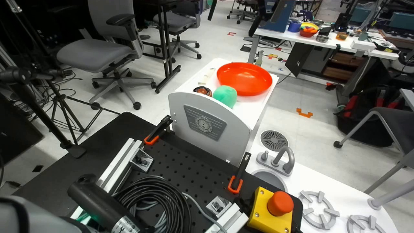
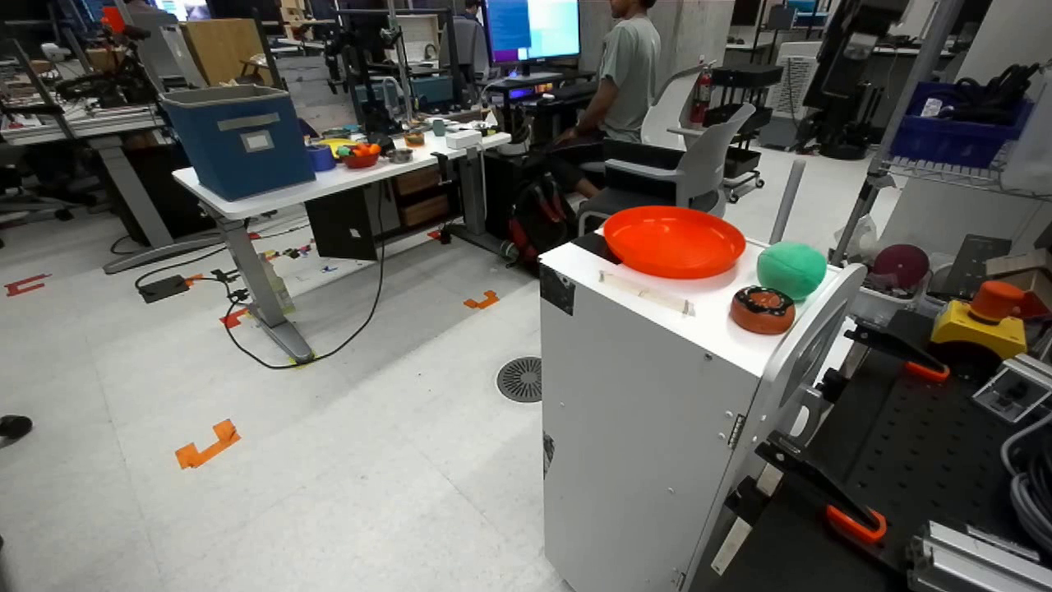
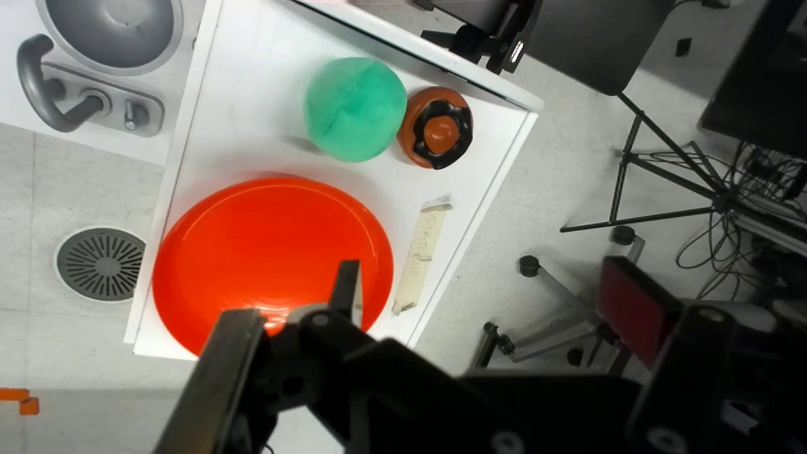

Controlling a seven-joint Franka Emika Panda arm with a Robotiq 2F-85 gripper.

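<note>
In the wrist view my gripper is open, with a wide gap between its fingers and nothing held. It hangs above the white cabinet top. A shallow red-orange dish lies on that surface, partly covered by one finger in this view. Beside it sits a soft green ball. A round brown object with a black scalloped ring rests close to the ball. From exterior view 1, dark finger shapes of the gripper show at the top edge, high above the cabinet.
A strip of marked tape is stuck along the cabinet's edge. The grey curved back panel rises at one end. The toy sink's faucet stands alongside. Bare white surface lies between dish and ball.
</note>
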